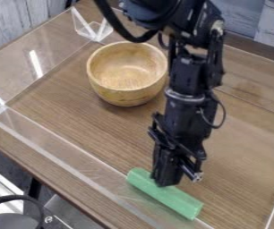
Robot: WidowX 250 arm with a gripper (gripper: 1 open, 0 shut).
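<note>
The black robot arm reaches down from the top centre to the lower middle of the table. Its gripper [169, 177] is low over a pale green bar [164, 199], at or just above the bar's upper-left part. The bar lies slanted near the front edge. The fingertips look close together; whether they touch the bar is hard to tell.
A round wooden bowl [122, 72] sits at the upper left, behind the arm. A clear plastic item [91, 25] is at the back edge. Bare wooden table [68, 116] spreads left and right of the arm. Cables show at the lower left corner.
</note>
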